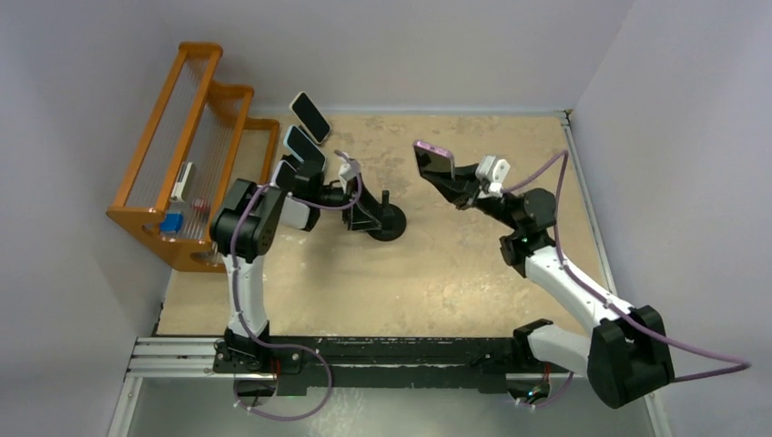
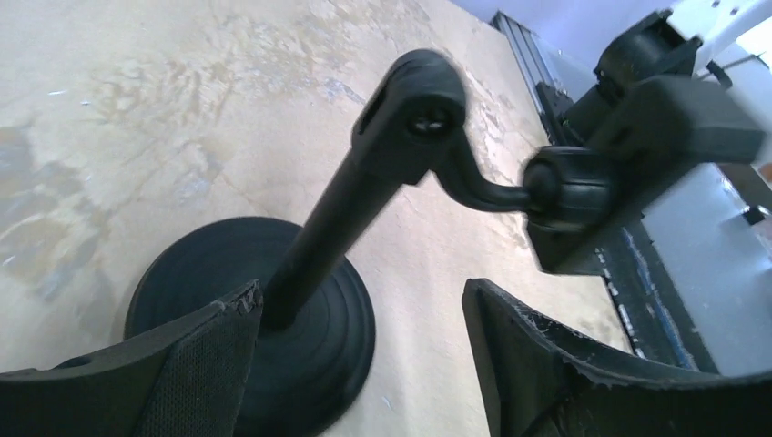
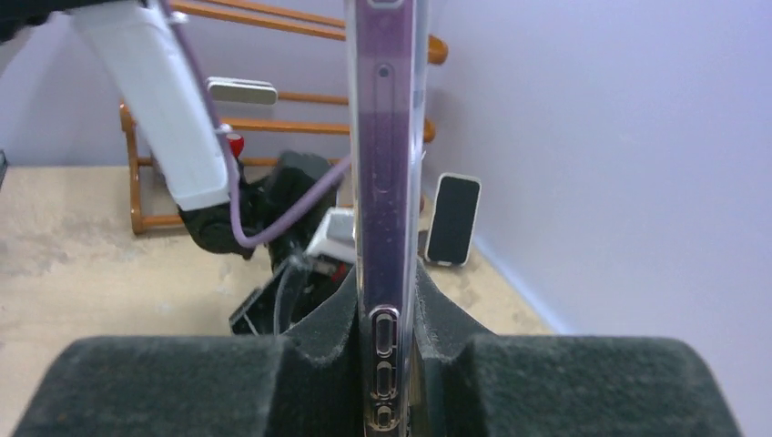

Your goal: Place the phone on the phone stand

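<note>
The purple-cased phone (image 1: 433, 158) is held up over the right half of the table in my right gripper (image 1: 453, 180), shut on it; in the right wrist view the phone (image 3: 385, 200) stands edge-on between the fingers. The black phone stand (image 1: 390, 224), a round base with a post and bent arm, is at mid-table. My left gripper is beside it with fingers apart; in the left wrist view the stand's base (image 2: 319, 355) shows between them, and its post (image 2: 337, 220) rises just beyond, with nothing gripped.
Several other phones (image 1: 309, 118) lean in a row at back left, beside a wooden rack (image 1: 147, 215). The table (image 1: 482, 282) is clear in the middle front and back right.
</note>
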